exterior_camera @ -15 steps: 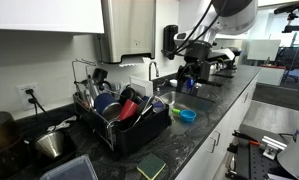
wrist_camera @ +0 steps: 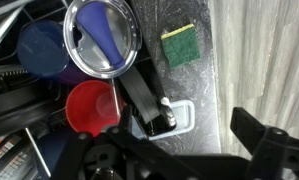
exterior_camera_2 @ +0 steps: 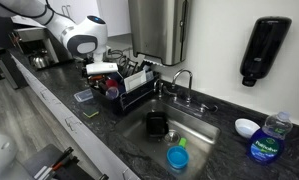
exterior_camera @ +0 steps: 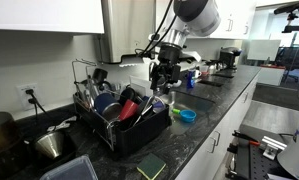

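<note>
My gripper (exterior_camera: 161, 84) hangs over the front of the black dish rack (exterior_camera: 141, 134), pointing down. In the wrist view its two dark fingers stand wide apart, with nothing held between them. A red cup (wrist_camera: 91, 107) sits in the rack, left of the fingers. Beside it is a metal-rimmed cup with a blue thing inside (wrist_camera: 102, 34). Dark blue cups (wrist_camera: 43, 47) and a dark pan (wrist_camera: 19, 108) fill the rack's left part. A green sponge (wrist_camera: 180, 46) lies on the counter outside the rack.
The sink (exterior_camera_2: 179, 140) lies beside the rack, with a faucet (exterior_camera_2: 184, 78) behind it and a blue bowl (exterior_camera_2: 177, 156) in it. A soap bottle (exterior_camera_2: 270, 139) and a white bowl (exterior_camera_2: 246, 128) stand beyond. The counter around the sponge is mostly clear.
In exterior view 1, my arm has swung left from near the sink to over the dish rack, and the gripper now hangs closer to the cups. The dishes have not visibly moved.
</note>
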